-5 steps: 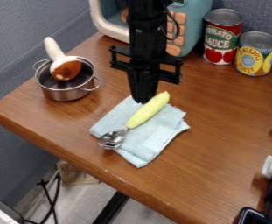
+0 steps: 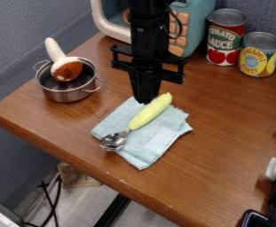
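Observation:
The black gripper (image 2: pixel 145 91) points down over the upper part of a light blue cloth (image 2: pixel 155 148). Its fingers look close together; whether they are fully shut is hard to tell. A spoon with a pale yellow handle (image 2: pixel 153 110) and metal head (image 2: pixel 113 141) lies diagonally on the cloth, just below the gripper.
A steel pot (image 2: pixel 66 90) holding a white-handled utensil (image 2: pixel 53 50) stands at left. A tomato can (image 2: pixel 224 41), a yellow can (image 2: pixel 258 60) and a teal toy kitchen (image 2: pixel 112 14) are at the back. A black object (image 2: pixel 267 204) with white knobs lines the right edge.

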